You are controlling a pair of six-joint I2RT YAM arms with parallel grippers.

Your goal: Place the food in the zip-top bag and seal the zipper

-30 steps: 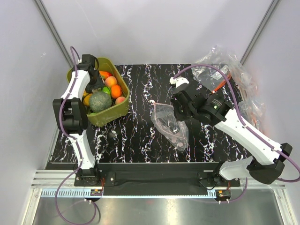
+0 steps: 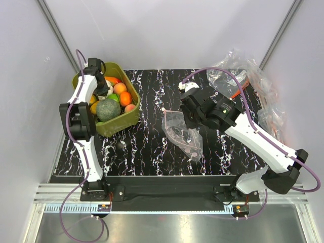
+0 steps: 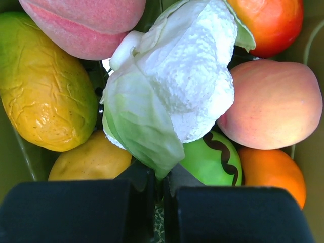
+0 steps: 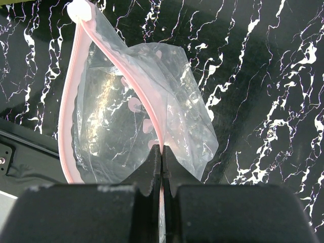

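Observation:
A white cauliflower with pale green leaves lies among the food in the green basket. On the tip of its lower leaf my left gripper is shut; in the top view that gripper reaches down into the basket. The clear zip top bag rests on the black table with its mouth spread apart. Its pink zipper strip runs between the fingertips of my right gripper, shut on that edge. A white slider sits at the strip's far end.
Peaches, a mango, an orange and a green melon crowd the basket around the cauliflower. More clear bags lie at the back right. Bare table separates basket and bag.
My right gripper has shifted slightly left, with the bag's edge moving a little. My left arm has moved slightly right, and more of the white cauliflower shows by its gripper.

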